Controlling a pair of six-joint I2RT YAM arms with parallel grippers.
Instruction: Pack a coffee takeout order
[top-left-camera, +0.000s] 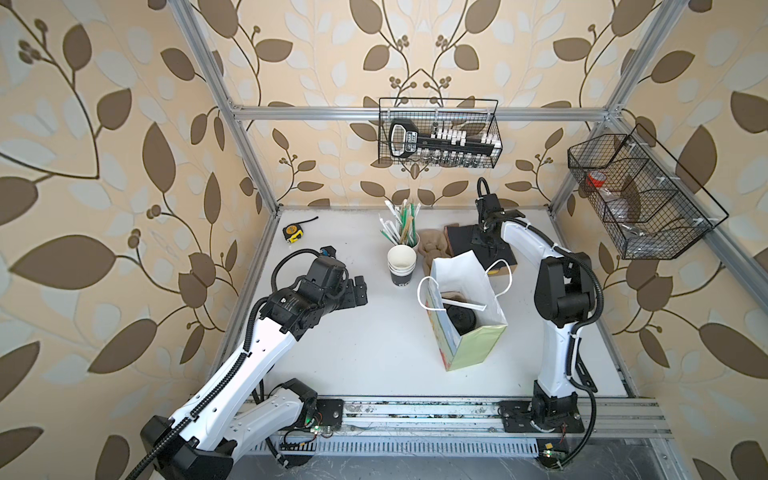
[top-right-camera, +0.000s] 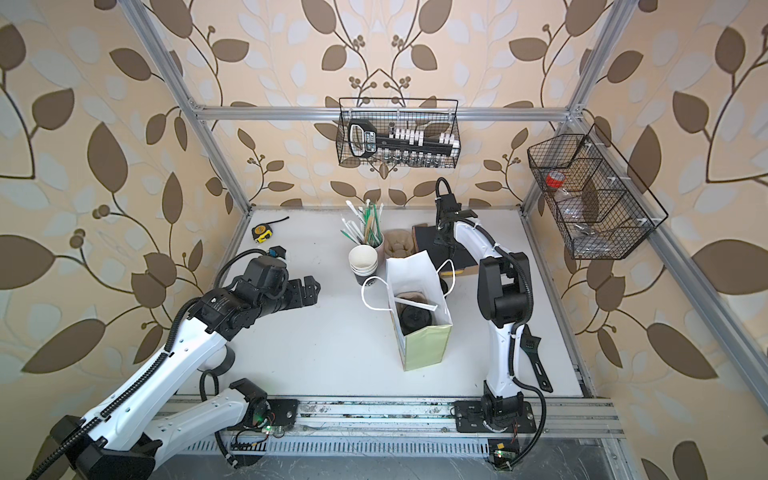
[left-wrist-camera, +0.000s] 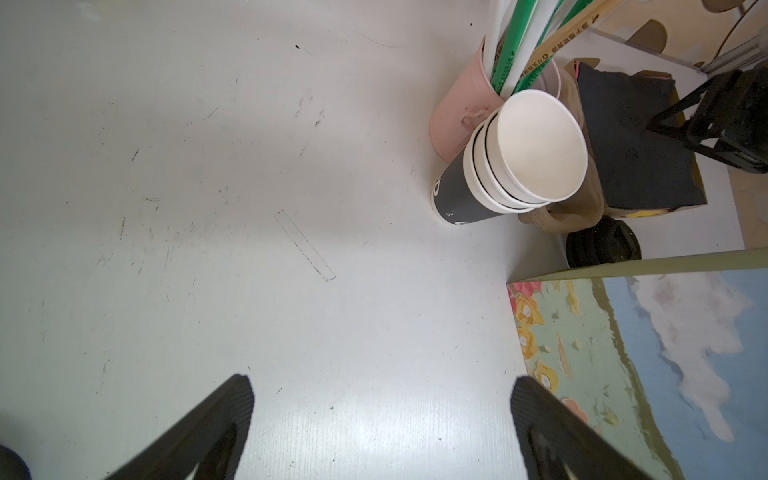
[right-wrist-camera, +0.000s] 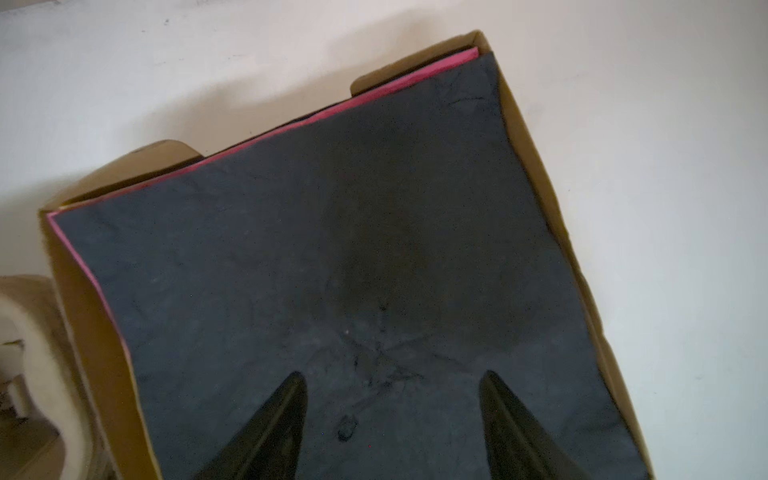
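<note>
My right gripper is part open, empty, directly over a dark napkin sheet (right-wrist-camera: 384, 208) in a cardboard box (right-wrist-camera: 528, 152) at the back right. My left gripper hangs open and empty over the table, left of the bag. The pale green paper bag (top-left-camera: 472, 344) stands open with a dark lidded item (top-left-camera: 462, 318) and a white strip inside. Stacked paper cups (left-wrist-camera: 536, 144) stand behind it, beside straws in a pink holder (left-wrist-camera: 460, 108). A brown cup carrier (top-left-camera: 434, 248) and black lids (left-wrist-camera: 600, 244) are nearby.
Wire baskets hang on the back wall (top-left-camera: 440, 144) and right wall (top-left-camera: 648, 192). A tape measure (top-left-camera: 292, 233) lies at the back left. A black tool (top-right-camera: 534, 356) lies at the right edge. The table's left middle (top-left-camera: 352, 344) is clear.
</note>
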